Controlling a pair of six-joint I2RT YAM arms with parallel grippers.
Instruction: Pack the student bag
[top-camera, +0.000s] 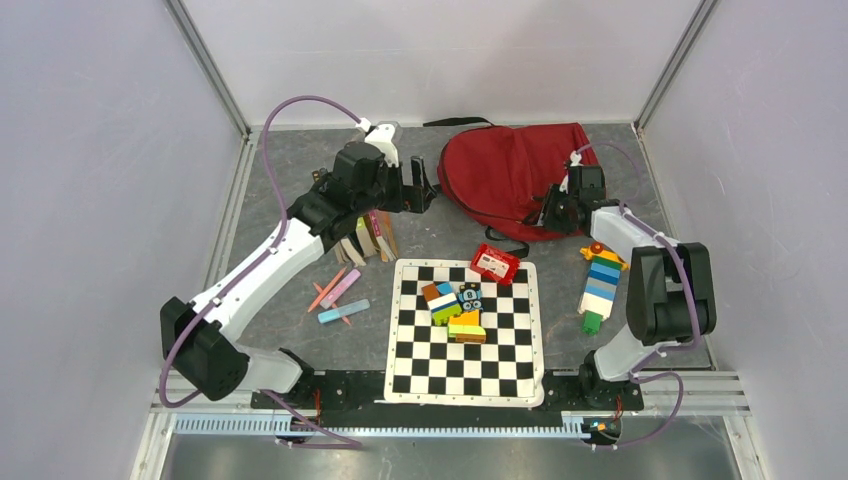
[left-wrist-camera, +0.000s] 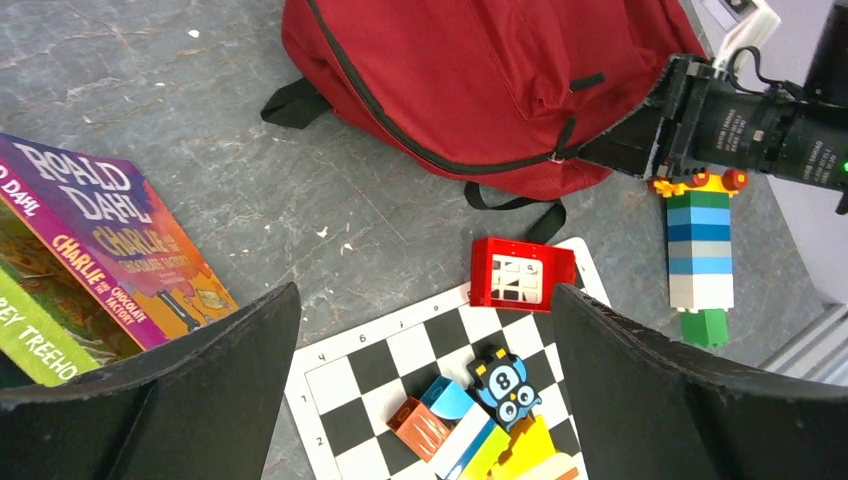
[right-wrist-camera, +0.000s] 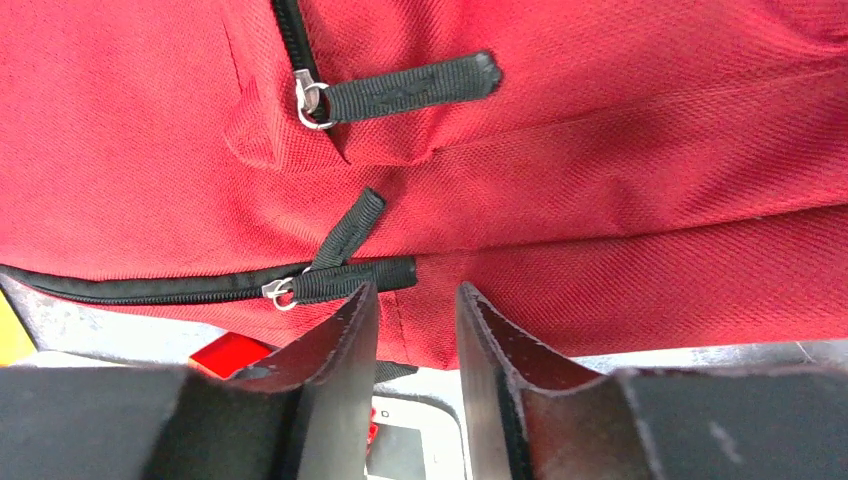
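The red bag (top-camera: 490, 175) lies flat at the back right. My right gripper (top-camera: 550, 212) is low at its front edge; in the right wrist view its fingers (right-wrist-camera: 340, 390) are parted, just beside the black zipper pull (right-wrist-camera: 350, 278), with red fabric below and no clear hold. A second pull (right-wrist-camera: 410, 92) sits higher on the bag. My left gripper hangs open and empty over the middle left, beside the upright books (left-wrist-camera: 120, 230).
A checkerboard (top-camera: 420, 370) with loose blocks and a red case (top-camera: 495, 262) fills the front middle. A block stack (top-camera: 600, 290) lies at the right; pens (top-camera: 342, 312) lie front left.
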